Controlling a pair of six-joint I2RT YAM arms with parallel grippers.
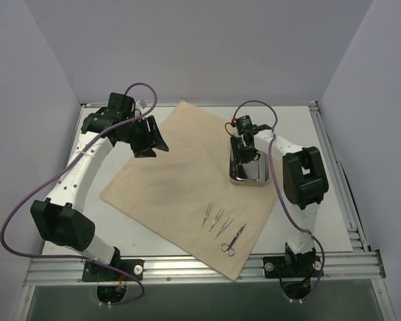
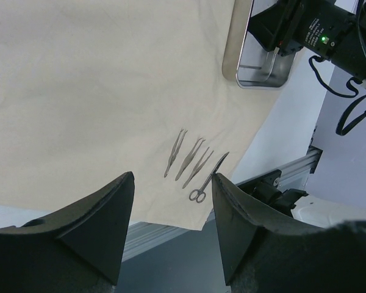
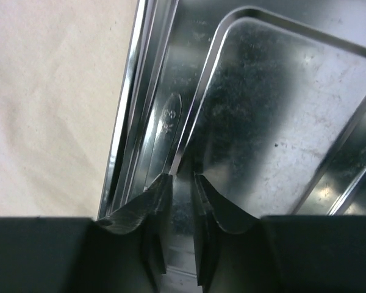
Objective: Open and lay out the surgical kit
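Observation:
The steel kit tray [image 1: 249, 180] sits on the beige cloth [image 1: 167, 180], with my right gripper down inside it, fingertips slightly apart beside a thin flat instrument [image 3: 166, 131] along the tray's left side; whether anything is between them is unclear. My left gripper hangs open over the cloth's upper left. On the lower cloth lie several tweezers [image 1: 216, 221] and scissors [image 1: 229, 247], laid out in a row.
The cloth's middle and left are clear. White table surface [image 1: 321, 221] shows right of the cloth. A rail [image 1: 187, 263] runs along the front edge, and walls stand at back and sides.

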